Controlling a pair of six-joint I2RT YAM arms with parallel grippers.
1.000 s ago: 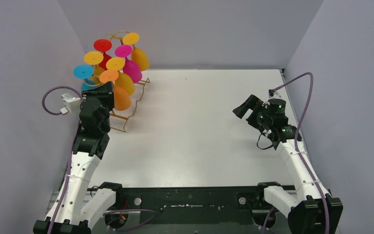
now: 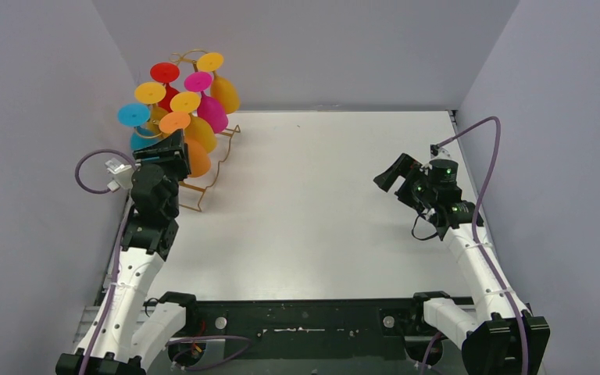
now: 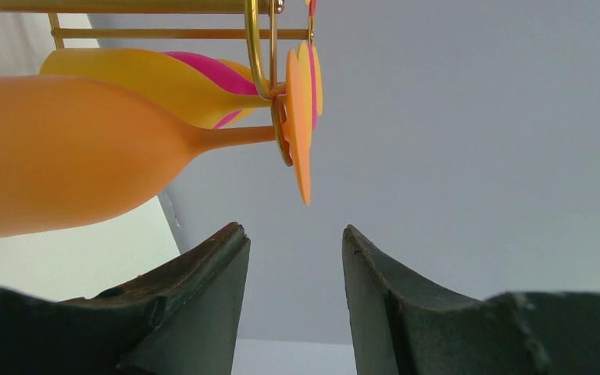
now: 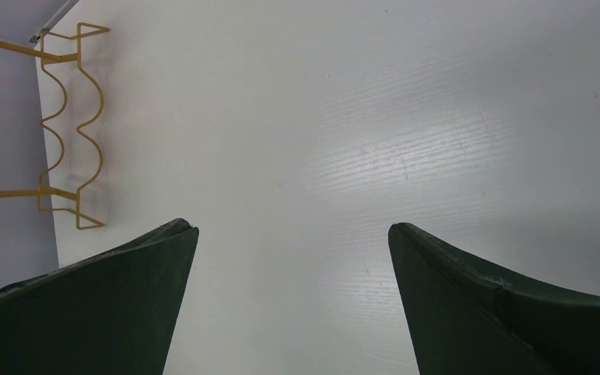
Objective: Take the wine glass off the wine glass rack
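Several coloured wine glasses hang upside down by their bases on a gold wire rack [image 2: 216, 176] at the table's back left. Nearest my left arm is the orange wine glass [image 2: 197, 158], its flat base on top. In the left wrist view this orange wine glass [image 3: 70, 156] lies across the upper left, its stem passing into the wire loop. My left gripper is open beside the rack, apart from the glass, with nothing between its fingers. Over on the right side of the table, my right gripper stands open and empty.
Close behind the orange glass hang yellow [image 2: 204, 136] and magenta glasses [image 2: 213, 114], with a blue one [image 2: 133, 115] to the left. A grey wall [image 2: 31, 117] flanks the rack. The middle of the white table [image 2: 305, 211] is bare.
The right arm and the glasses look unmoved.
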